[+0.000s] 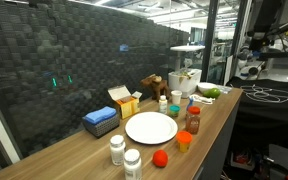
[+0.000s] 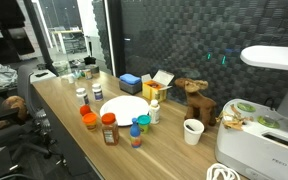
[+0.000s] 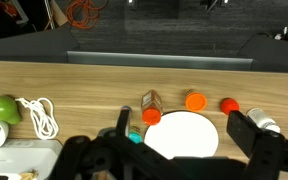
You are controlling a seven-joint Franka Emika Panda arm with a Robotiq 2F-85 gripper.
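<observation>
Seen from above in the wrist view, my gripper is open, its dark fingers wide apart and nothing held between them. Below it on the wooden table lie a white plate (image 3: pixel 184 138), a brown jar with a red-orange lid (image 3: pixel 152 106), an orange cup (image 3: pixel 195 100) and a red tomato-like ball (image 3: pixel 229 105). Two white bottles (image 1: pixel 117 150) stand at the table's near left in exterior view 1. A teal cup (image 2: pixel 143 122) and a small blue bottle (image 2: pixel 135 137) are near the jar. The fingers partly cover the plate's surroundings in the wrist view.
Behind the plate are a blue-topped dark basket (image 1: pixel 101 120) and an open yellow box (image 1: pixel 124 103). A brown toy animal (image 2: pixel 196 102), a white cup (image 2: pixel 193 130) and a white indoor planter with a lamp arm (image 2: pixel 259 145) occupy the other end. A white cable (image 3: pixel 42 120) lies near the table edge.
</observation>
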